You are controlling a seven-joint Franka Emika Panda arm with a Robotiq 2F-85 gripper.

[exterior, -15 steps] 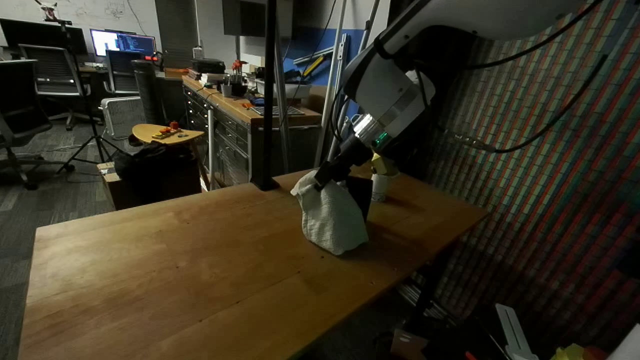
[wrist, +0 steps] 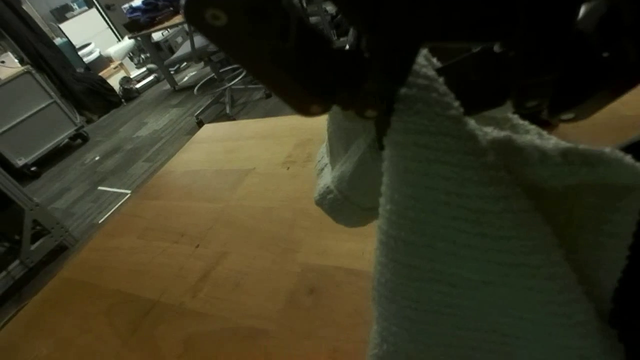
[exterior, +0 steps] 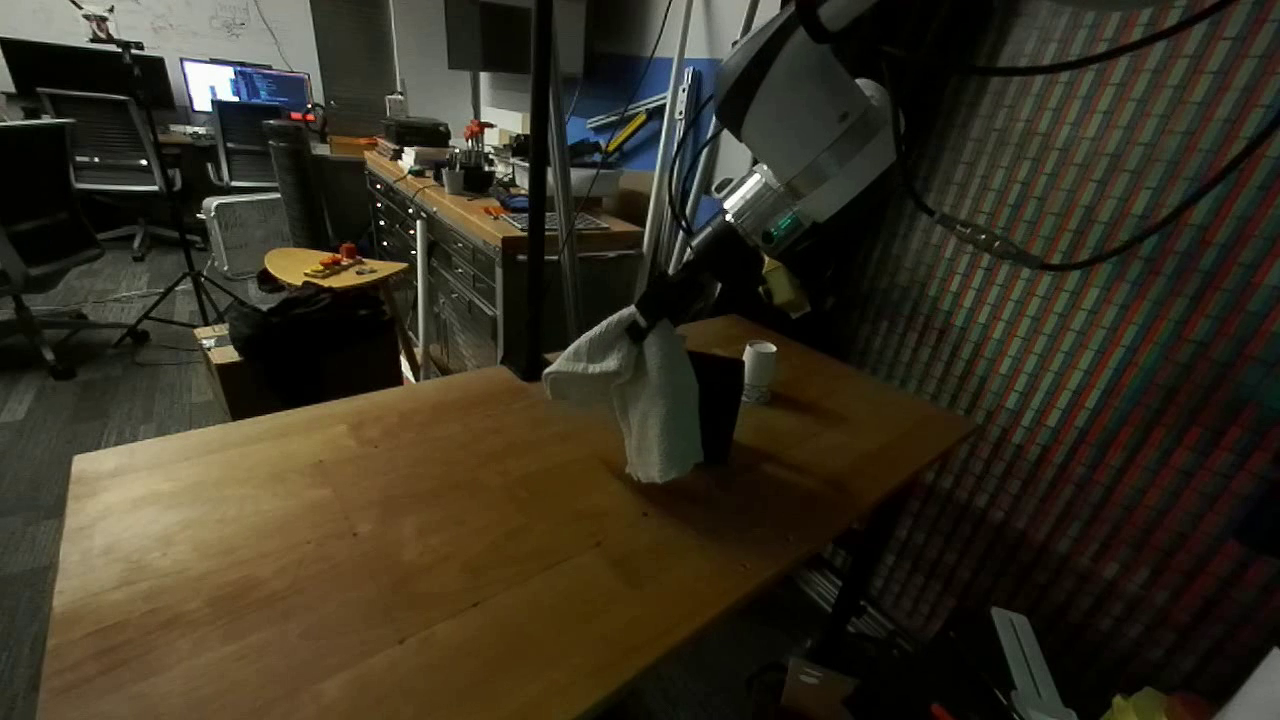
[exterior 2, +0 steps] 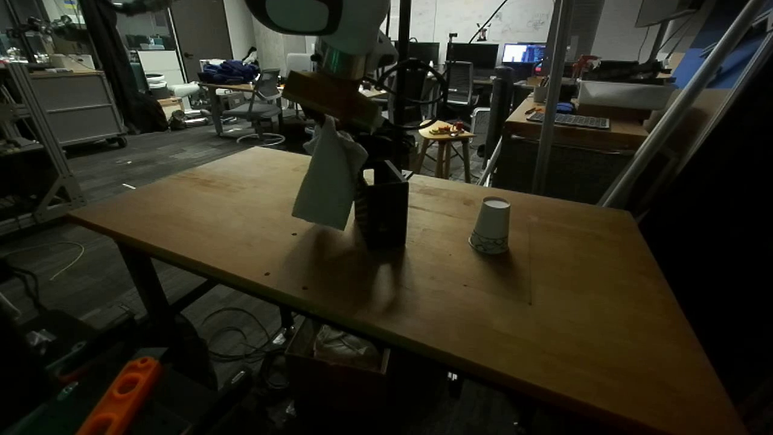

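Observation:
A whitish cloth [exterior: 657, 402] hangs in folds from my gripper [exterior: 642, 326], which appears shut on its upper part. Its lower edge is above the tabletop, beside a black open-topped box [exterior: 717, 408]. In exterior view 2 the cloth [exterior 2: 326, 177] drapes to the left of the box [exterior 2: 384, 214], close to its side. Seen from the wrist, the cloth [wrist: 456, 240] fills much of the right half and hides most of the box. The fingertips are dark and partly covered by cloth.
A white paper cup [exterior 2: 491, 226] stands upside down on the wooden table [exterior 2: 580, 312], to the right of the box in exterior view 2. In exterior view 1, the table's left and front stretches are bare. A dark post [exterior: 536, 216] rises at the far edge.
My gripper has risen and the cloth with it; the cloth now hangs longer and narrower, its bottom higher. More of the black box and the cup shows.

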